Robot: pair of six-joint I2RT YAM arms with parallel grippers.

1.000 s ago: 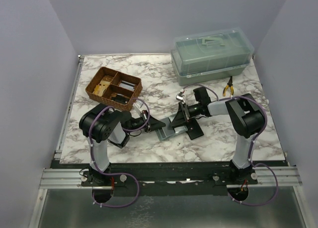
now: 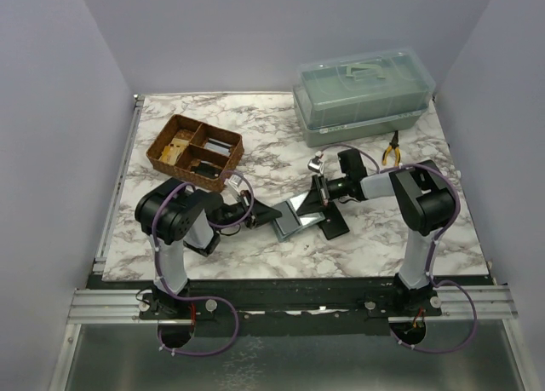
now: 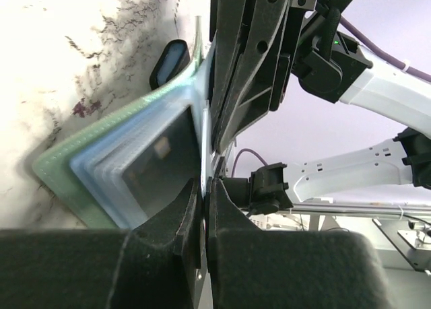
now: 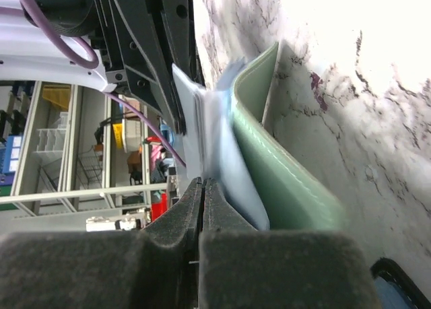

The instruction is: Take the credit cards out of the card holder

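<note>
The open card holder (image 2: 289, 225), green outside with pale blue-white sleeves, lies between my grippers in the middle front of the table. My left gripper (image 2: 273, 213) is at its left side; in the left wrist view its fingers (image 3: 283, 268) are close around the edge of a thin sleeve, and I cannot tell how tightly. My right gripper (image 2: 318, 204) is over the right part of the holder, shut; in the right wrist view the sleeves (image 4: 222, 154) rise just beyond its fingertips, and I cannot tell that anything is between them. A dark flat object (image 2: 335, 227) lies right of the holder.
A wicker basket (image 2: 196, 127) with compartments sits back left. Stacked clear green boxes (image 2: 366, 106) fill the back right, with yellow-handled pliers (image 2: 392, 150) beside them. The back middle is clear.
Over the last second my right gripper has shifted slightly right, exposing more of the pale holder. My left gripper has moved very little.
</note>
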